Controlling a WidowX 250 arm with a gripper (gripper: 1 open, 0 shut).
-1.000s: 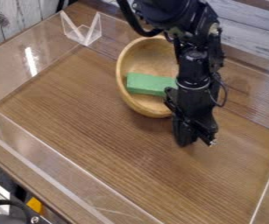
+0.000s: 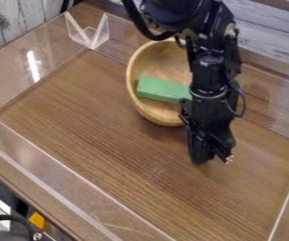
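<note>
My black gripper (image 2: 200, 152) points down at the wooden table just in front of a tan round bowl (image 2: 143, 58), its fingertips low by the tabletop and shut, with nothing visible between them. A green block (image 2: 159, 88) lies inside the bowl, to the left of the arm. The arm hides the right part of the bowl.
The wooden table (image 2: 109, 169) is clear to the left and in front. A clear, V-shaped plastic piece (image 2: 91, 34) stands at the back left. A white wall edge runs behind, and a small yellow object (image 2: 36, 218) is at the lower left, off the tabletop.
The arm has shifted very slightly near the bowl's front right. The bowl and green block look about the same.
</note>
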